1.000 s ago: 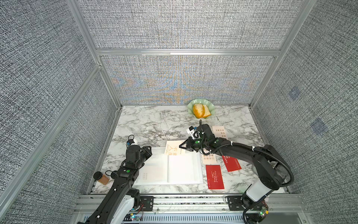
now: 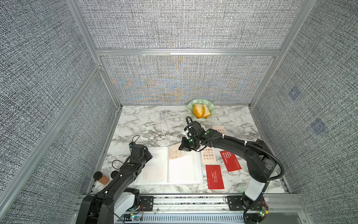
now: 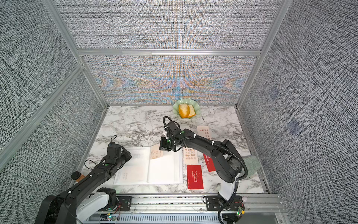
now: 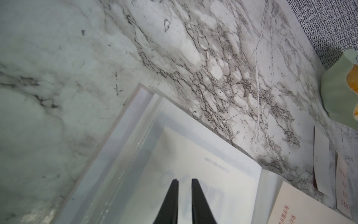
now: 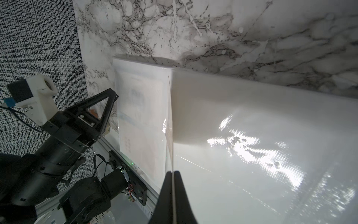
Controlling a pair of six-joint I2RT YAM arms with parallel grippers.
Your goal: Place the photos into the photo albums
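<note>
The open white album (image 2: pixel 151 169) lies at the front centre, a faint pale sheet showing in its left page. A beige photo (image 2: pixel 175 152) is over the right page's upper part, with my right gripper (image 2: pixel 180 147) shut on it, edge-on in the right wrist view between the fingertips. My left gripper hangs over the left page, part open with nothing between its fingers. Other cards lie right of the album: a red card (image 2: pixel 215 177), another red card (image 2: pixel 232 162) and beige cards (image 2: pixel 208 158).
A green bowl (image 3: pixel 176 108) with bread stands at the back. A brown jar (image 2: pixel 102 179) stands at the left front. The table's back left is clear. The right arm spans the cards on the right.
My right gripper has moved slightly with the photo, which has come down over the right page and changed its tilt. The left gripper has shifted slightly.
</note>
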